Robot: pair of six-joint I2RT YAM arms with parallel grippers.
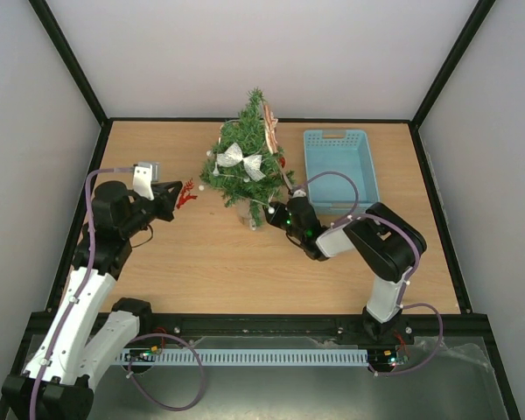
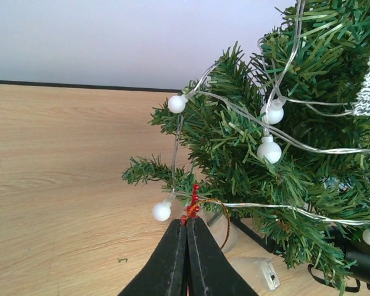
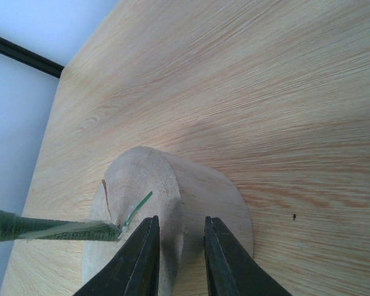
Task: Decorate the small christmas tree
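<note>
The small green tree (image 1: pixel 245 153) stands leaning at the middle of the table, with white bows (image 1: pixel 239 160) and small white bulbs on a wire. Low at its front right, my right gripper (image 1: pixel 269 210) is shut on the wooden base (image 3: pixel 142 179); in the right wrist view its fingers straddle the base's side. My left gripper is shut on a red beaded ornament (image 1: pixel 185 194), just left of the tree and apart from its branches in the top view. A gold loop (image 2: pixel 228 222) hangs beside the fingertips. The ornament's held part is hidden.
An empty blue basket (image 1: pixel 341 171) stands right of the tree, close behind the right arm. Bare table (image 1: pixel 201 271) lies in front and at the back left. White bulbs (image 2: pixel 161 211) stick out from the branches near my left gripper.
</note>
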